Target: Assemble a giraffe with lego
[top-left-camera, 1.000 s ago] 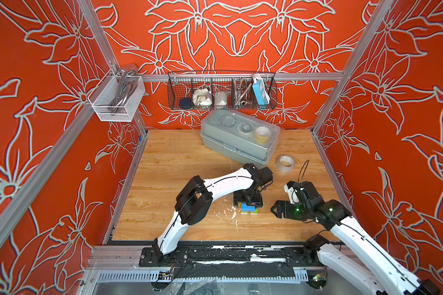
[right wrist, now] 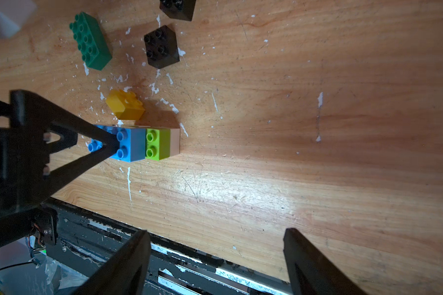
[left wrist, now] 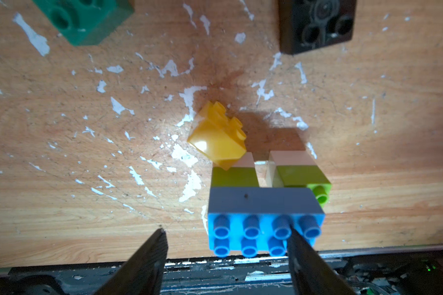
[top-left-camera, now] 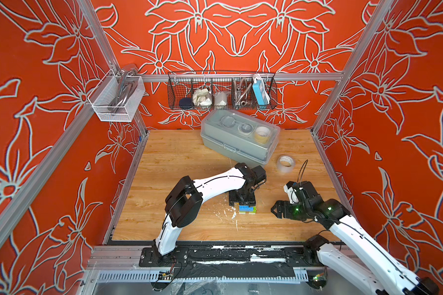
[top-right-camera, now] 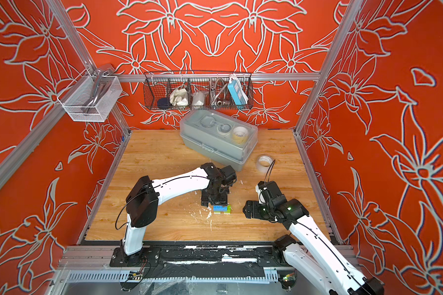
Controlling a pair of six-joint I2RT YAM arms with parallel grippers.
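A blue brick (left wrist: pixel 265 221) lies on lime and pale pink bricks (left wrist: pixel 297 174), forming one group near the table's front. A yellow sloped brick (left wrist: pixel 216 135) lies just behind it; farther back are a green brick (right wrist: pixel 91 39) and black bricks (right wrist: pixel 161 46). My left gripper is open over the blue brick's front, its fingers either side, the right one close to the brick; whether it touches I cannot tell. My right gripper hangs to the right over bare table, open, with nothing between its fingers.
A grey lidded toolbox (top-left-camera: pixel 236 137) stands at the back, a tape roll (top-left-camera: pixel 286 162) to its right. Wire baskets hang on the back and left walls. The table's left side and the area right of the bricks are clear.
My left arm has shifted left, its gripper moving slightly left above the bricks. The right arm looks unchanged.
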